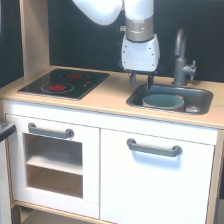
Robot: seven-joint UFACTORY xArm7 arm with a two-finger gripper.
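My gripper [142, 77] hangs over the left back part of the sink, its two dark fingers apart and nothing visible between them. Below and to the right of it, a grey-green bowl or pot [163, 102] sits in the dark sink [203, 103]. The fingertips appear to be above the bowl's rim, though the exact height is hard to judge.
Behind the sink stands a dark faucet [180, 62], to the right of my gripper. A black stovetop [65, 84] with red burner rings lies on the left of the wooden counter [112, 96]. Below are an open-front oven compartment [55, 165] and a white cabinet door [150, 185].
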